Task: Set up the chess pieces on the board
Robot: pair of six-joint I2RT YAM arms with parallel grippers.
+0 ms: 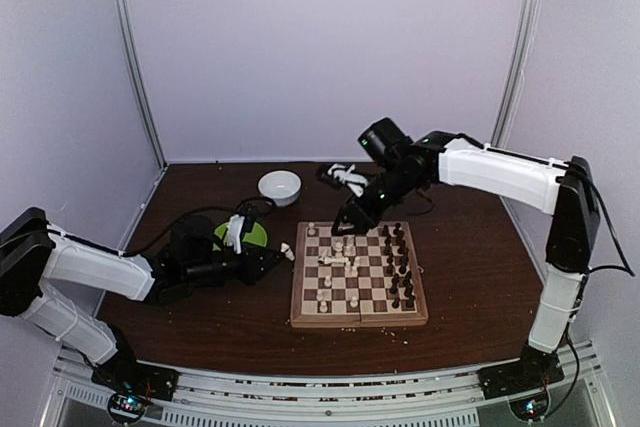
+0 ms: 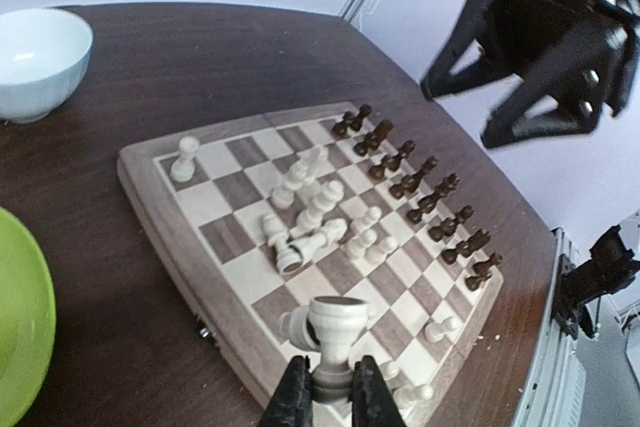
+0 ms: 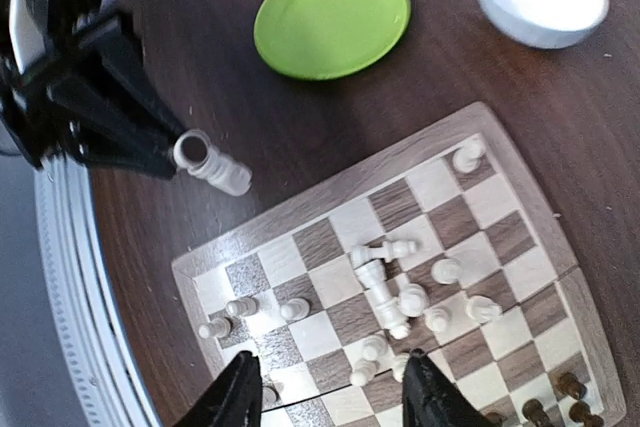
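Note:
Shut on a white chess piece, my left gripper is at the board's left edge; the right wrist view shows that piece clear of the board. My right gripper is above the board, fingers apart, nothing between them. On the chessboard, white pieces stand loosely around the middle and left, and two lie on their sides, one of them a lying piece. A single white piece stands at the far left corner. Dark pieces stand in two rows along the right side.
A green plate is left of the board, partly behind the left arm in the top view. Behind it stands a white bowl. Bare table lies to the right of the board.

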